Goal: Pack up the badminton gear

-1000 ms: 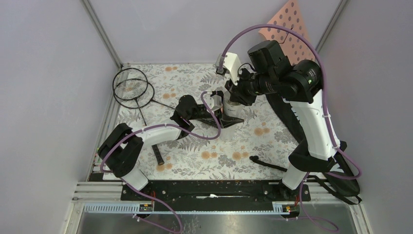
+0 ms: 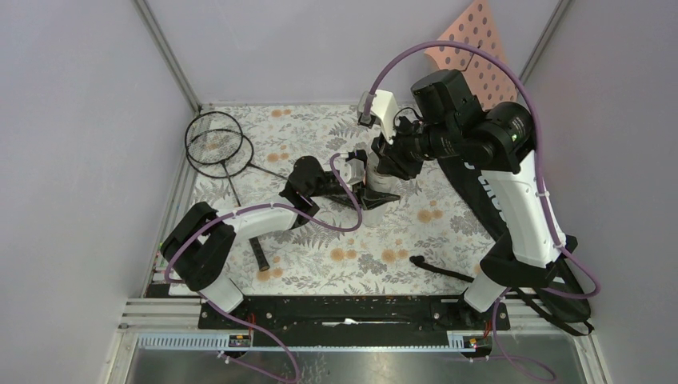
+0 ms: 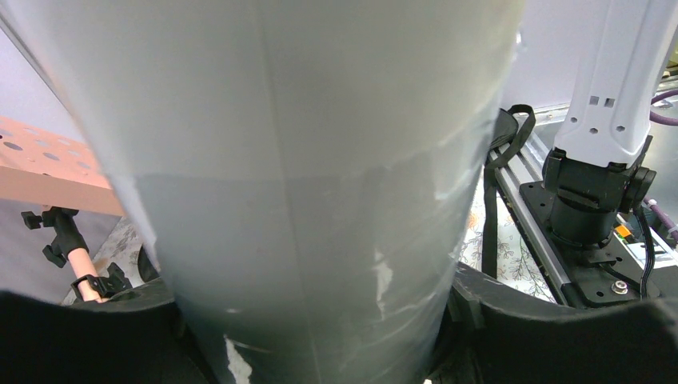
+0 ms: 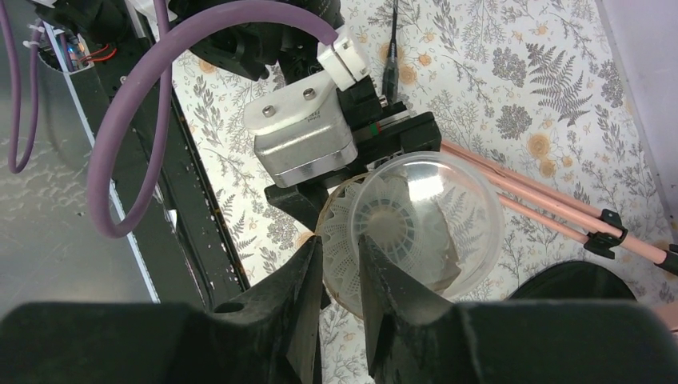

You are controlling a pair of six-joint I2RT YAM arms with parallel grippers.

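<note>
A translucent white tube (image 3: 308, 200) fills the left wrist view, upright between the fingers of my left gripper, which is shut on it. Looking down in the right wrist view, I see a round clear rim (image 4: 494, 228) with a pale, feathery shuttlecock shape (image 4: 382, 232) showing through. Just over the near edge hangs my right gripper, its fingertips slightly apart. Whether they touch that edge is unclear. Two badminton rackets (image 2: 241, 132) lie on the left of the table in the top view. A black bag (image 2: 472, 192) lies on the right, partly behind my right arm.
A pink perforated panel (image 2: 472, 52) stands at the back right. A black strap (image 2: 440, 270) lies at the front right. The patterned table (image 2: 360, 268) is bare in front of the tube.
My right arm has shifted slightly toward the right and front in the top view. The left arm, the tube and the rackets stay where they were.
</note>
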